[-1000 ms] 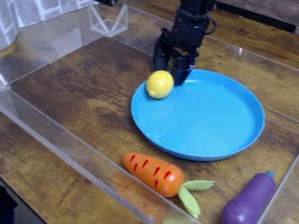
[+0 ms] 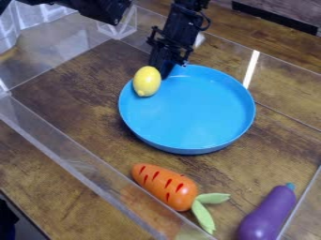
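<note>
A blue plate (image 2: 194, 117) lies on the wooden table, with a yellow oval object (image 2: 146, 82) on its left edge. My dark gripper (image 2: 157, 62) is at the plate's back edge, just above and behind the yellow object; its fingertips are partly hidden, and whether it holds anything is unclear. An orange toy carrot (image 2: 170, 190) with red stripes and a purple toy eggplant (image 2: 268, 214) lie in front of the plate.
Clear plastic walls border the table on the left, back and right. The table left of the plate is bare.
The plate and yellow object have shifted left, along with my gripper. The carrot and eggplant have not moved.
</note>
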